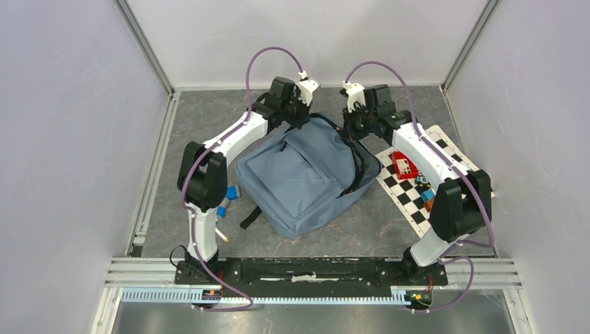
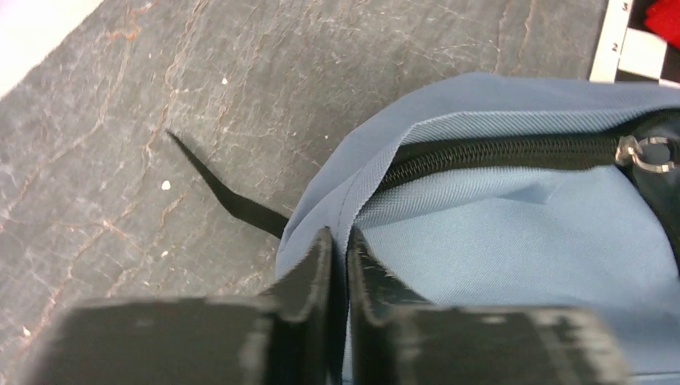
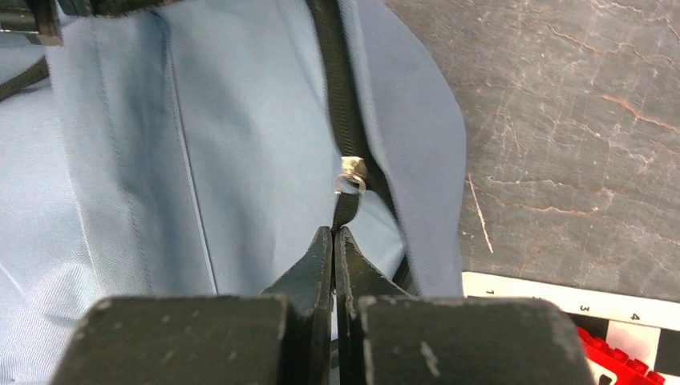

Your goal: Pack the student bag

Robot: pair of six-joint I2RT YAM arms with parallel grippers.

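Note:
The blue-grey bag (image 1: 292,174) lies slantwise mid-floor, its opening part unzipped at the far right side. My left gripper (image 1: 302,124) is at the bag's far edge. In the left wrist view its fingers stand close together, one on each side of the bag's fabric rim (image 2: 350,196), with the fold between them. My right gripper is shut on the black pull tab (image 3: 346,210) that hangs from the metal zipper slider (image 3: 351,170). The zipper track runs away from that slider along the bag's edge.
A checkered board (image 1: 402,197) lies to the right, with a red case (image 1: 403,165) and small coloured pieces on it, partly under the right arm. Blue blocks (image 1: 233,192) and a yellow-tipped marker (image 1: 222,235) lie left of the bag. A black strap (image 1: 251,217) sticks out.

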